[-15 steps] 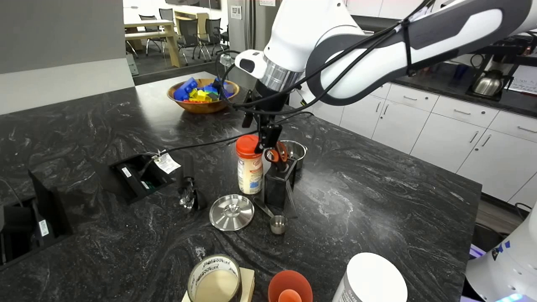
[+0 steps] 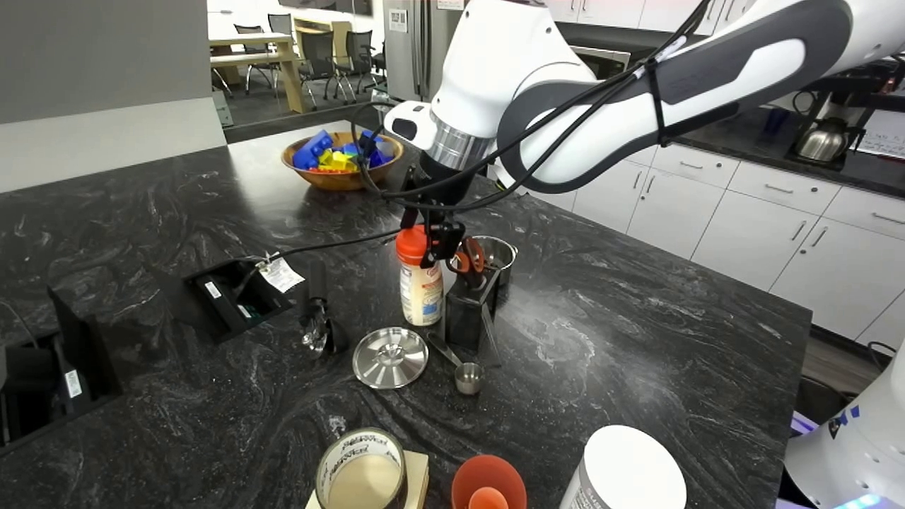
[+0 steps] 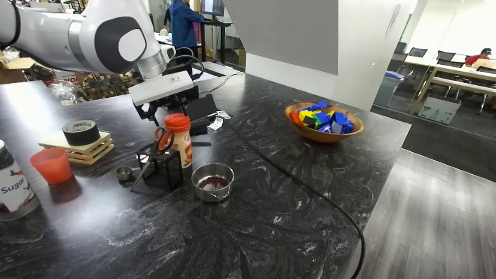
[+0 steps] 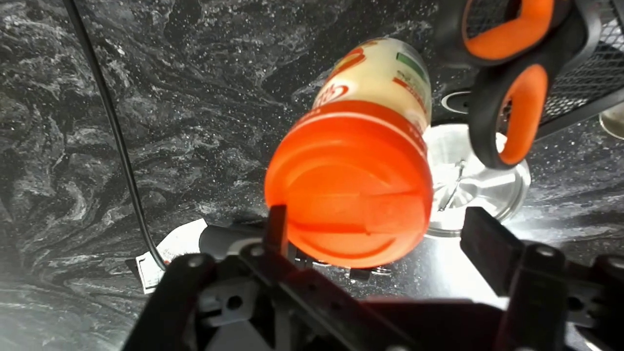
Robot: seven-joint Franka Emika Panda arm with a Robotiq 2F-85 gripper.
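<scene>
A cream-coloured bottle (image 2: 421, 294) with a red-orange cap (image 4: 357, 187) stands upright on the dark counter. Above and around its cap is my gripper, open. In the wrist view the left fingertip (image 4: 276, 231) lies against or right by the edge of the cap, while the right fingertip (image 4: 488, 245) is clear of it, with a gap between. Right beside the bottle, orange-handled scissors (image 3: 164, 141) stand in a black mesh holder (image 3: 162, 167).
A steel pot (image 3: 212, 182) with dark red bits inside is close to the holder. A steel lid (image 2: 390, 358) and a measuring cup (image 2: 468, 378) lie nearby. A cable (image 3: 297, 179) crosses the counter; a wooden bowl of blocks (image 3: 321, 135) sits farther off.
My arm has shifted left in exterior view 1, and the gripper has moved lower around the bottle's cap. The bottle stands practically where it was.
</scene>
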